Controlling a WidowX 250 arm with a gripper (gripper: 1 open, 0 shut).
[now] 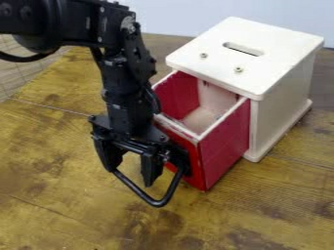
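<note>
A white wooden box (280, 107) with a slotted top and two screws stands right of centre. Its red drawer (225, 145) is pulled out toward the front left, pale and empty inside as far as visible. My black gripper (163, 166) is low at the drawer's front face, in front of its lower left part, with the drawer's black handle looping below it. The fingertips are dark and partly hidden against the drawer, so whether they are apart or closed on something is unclear.
The wooden table (65, 195) is clear at the left and front. A pale wall (156, 15) runs behind, and tiled floor shows at the upper left.
</note>
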